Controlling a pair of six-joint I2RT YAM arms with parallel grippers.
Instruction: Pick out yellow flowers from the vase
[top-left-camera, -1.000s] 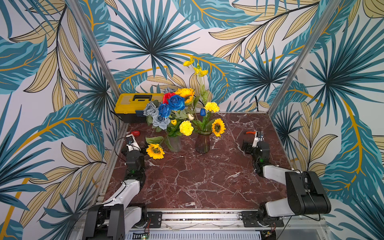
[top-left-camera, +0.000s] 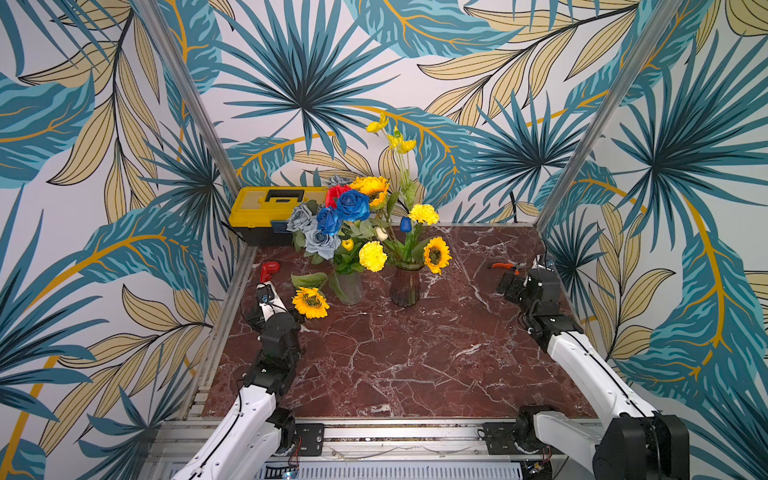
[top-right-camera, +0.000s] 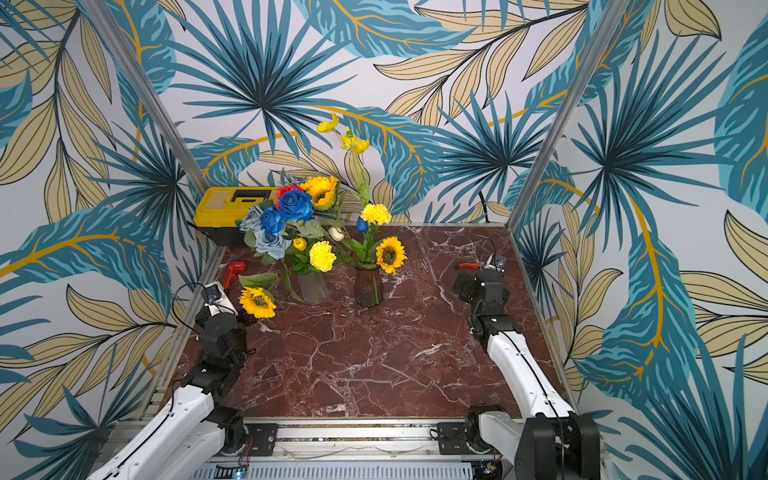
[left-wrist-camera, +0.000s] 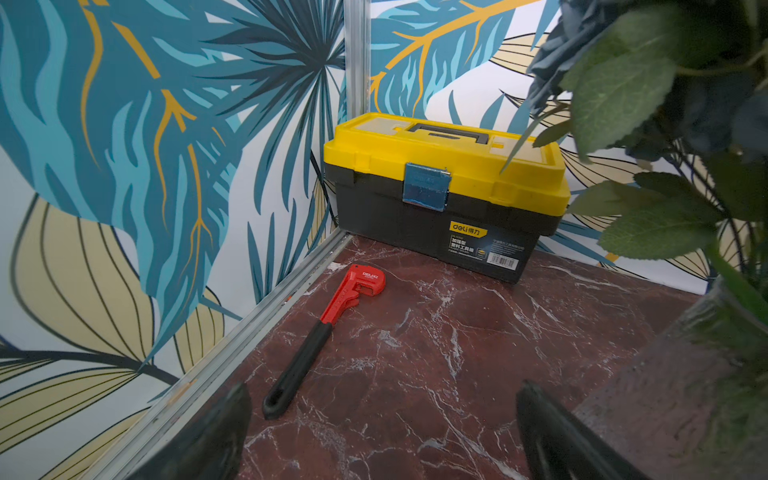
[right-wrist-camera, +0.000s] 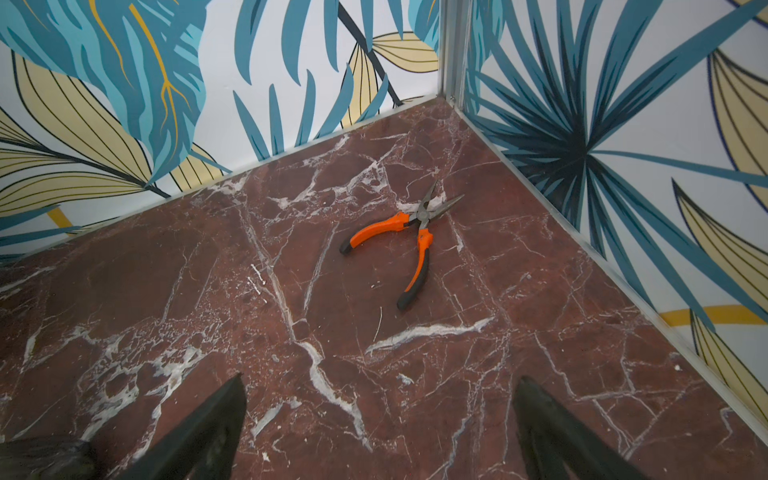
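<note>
Two vases stand mid-table: a frosted one (top-left-camera: 348, 289) and a reddish glass one (top-left-camera: 405, 292). Yellow blooms rise from them, including a yellow carnation (top-left-camera: 373, 256), another carnation (top-left-camera: 424, 214), a right-hand sunflower (top-left-camera: 437, 255) and a high sunflower (top-right-camera: 320, 192). One low sunflower (top-left-camera: 310, 303) leans out left of the frosted vase, close to my left arm. My left gripper is open and empty, left of the frosted vase, whose side shows at the right of the left wrist view. Well right of both vases, my right gripper is open with nothing between its fingers.
A yellow-lidded toolbox (left-wrist-camera: 444, 176) sits at the back left, with a red pipe wrench (left-wrist-camera: 324, 340) in front of it. Orange-handled pliers (right-wrist-camera: 412, 240) lie at the back right. Blue roses (top-left-camera: 352, 205) crowd the frosted vase. The front of the table is clear.
Both arms have drawn back and shifted, the right gripper rightward. More of the red wrench shows now behind the left gripper. The flowers and vases have not moved.
</note>
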